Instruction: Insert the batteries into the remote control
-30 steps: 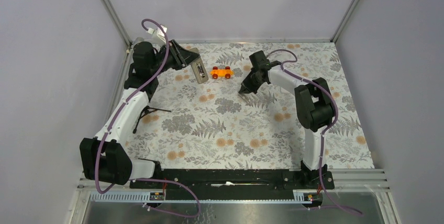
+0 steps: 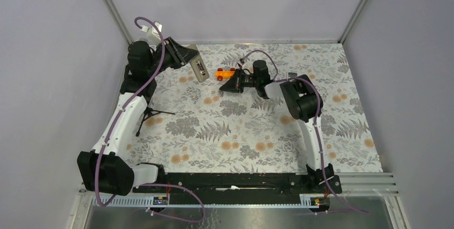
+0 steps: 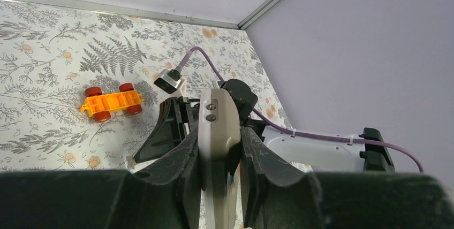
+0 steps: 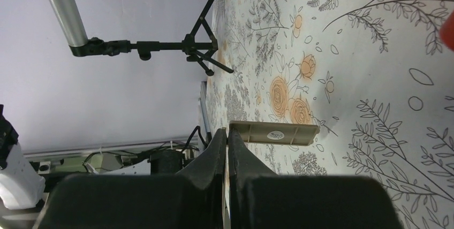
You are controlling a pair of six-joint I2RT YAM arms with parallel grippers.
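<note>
My left gripper (image 2: 190,52) is shut on the beige remote control (image 2: 199,66), which hangs tilted with its open battery compartment showing in the top view. In the left wrist view, the remote (image 3: 218,127) stands end-up between the fingers. My right gripper is shut on a thin beige battery cover (image 4: 278,134), held by one end at the fingertips, to the right of and lower in the top view than the remote. I cannot make out loose batteries.
An orange toy car (image 2: 225,74) with red wheels lies behind the right gripper. A black stand (image 2: 151,114) is at the left. The front middle of the patterned table (image 2: 246,138) is clear.
My right gripper has moved leftward with the cover, closer to the remote and turned. The left arm has shifted slightly left with the remote.
</note>
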